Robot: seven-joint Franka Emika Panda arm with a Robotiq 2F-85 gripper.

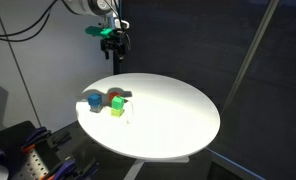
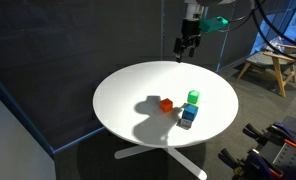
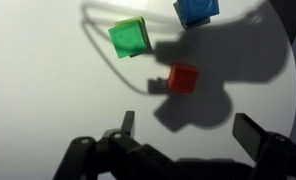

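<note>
My gripper [image 2: 184, 52] hangs open well above the white round table [image 1: 178, 110], with nothing between its fingers. In the wrist view, a red block [image 3: 182, 78] lies ahead of the gap between the fingertips. Up and to its left, a green block [image 3: 129, 38] rests on a yellow-green one, whose side [image 1: 117, 113] shows in exterior view 1. At the wrist view's top edge is a blue block [image 3: 196, 9]; exterior view 2 shows it on top of a grey block [image 2: 187, 123]. From exterior view 1, the green block [image 1: 118, 102] partly hides the red one [image 1: 112, 96].
The blocks stand close together near one edge of the table. Much of the tabletop [image 2: 133, 90] is bare. A wooden chair [image 2: 273, 70] stands on the floor behind, away from the table.
</note>
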